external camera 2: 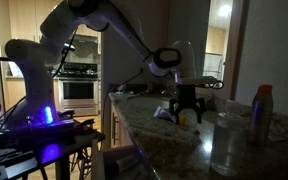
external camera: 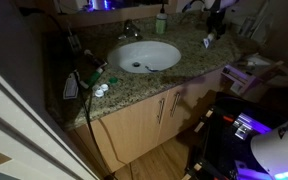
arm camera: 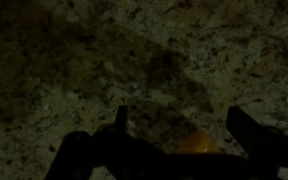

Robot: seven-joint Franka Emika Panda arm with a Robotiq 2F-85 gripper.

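Note:
My gripper [external camera 2: 188, 118] is open and low over the granite counter [external camera 2: 154, 147]. In the wrist view, its dark fingers [arm camera: 120, 122] stand wide apart, with bare speckled stone showing between their tips. A small orange-yellow thing [arm camera: 197, 143] shows at the bottom of that view, partly hidden by the gripper's dark body. Exterior view 2 has a yellow thing [external camera 2: 182, 120] right by the fingers, with a crumpled white item [external camera 2: 164, 112] just left of it. From exterior view 1, a white item [external camera: 207, 41] lies below the gripper at the counter's far right.
A clear container [external camera 2: 227, 145] and a metal bottle [external camera 2: 261, 115] stand close to the gripper's right. Farther off are the sink [external camera: 144, 56], a soap bottle [external camera: 161, 20], a green item [external camera: 97, 75] and several small white pieces [external camera: 100, 91]. Counter between sink and gripper is mostly clear.

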